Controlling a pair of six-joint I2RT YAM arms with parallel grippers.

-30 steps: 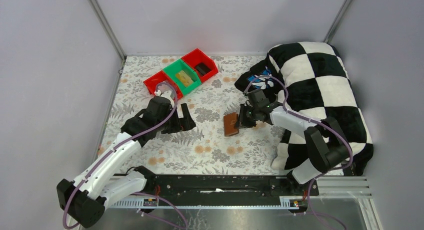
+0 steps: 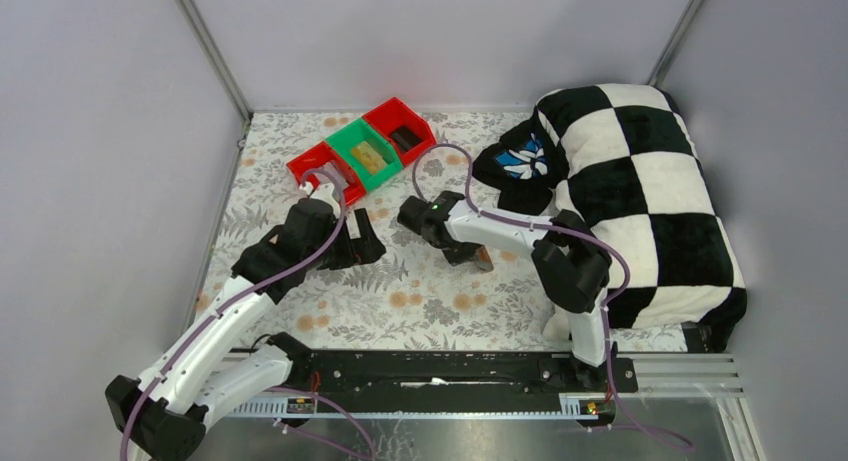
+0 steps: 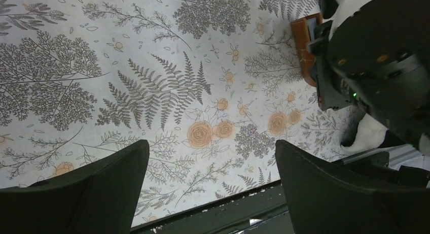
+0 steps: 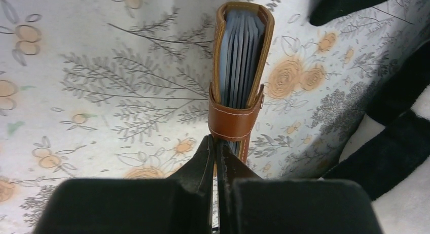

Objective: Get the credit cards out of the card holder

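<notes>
A brown leather card holder point(image 4: 235, 120) lies on the floral cloth, its open side showing a row of grey card sleeves point(image 4: 239, 56). My right gripper is shut directly over its near part, with nothing clearly held between the fingertips. In the top view the holder point(image 2: 484, 261) is mostly hidden by the right arm. My left gripper is open over bare cloth, left of the holder point(image 3: 303, 48).
Red and green bins point(image 2: 352, 138) sit at the back left with items inside. A checkered cushion point(image 2: 670, 181) and a dark cloth point(image 2: 510, 161) fill the right side. The front middle of the cloth is clear.
The right arm has swung left, from beside the card holder to over it, now covering much of it. The left arm has barely moved.
</notes>
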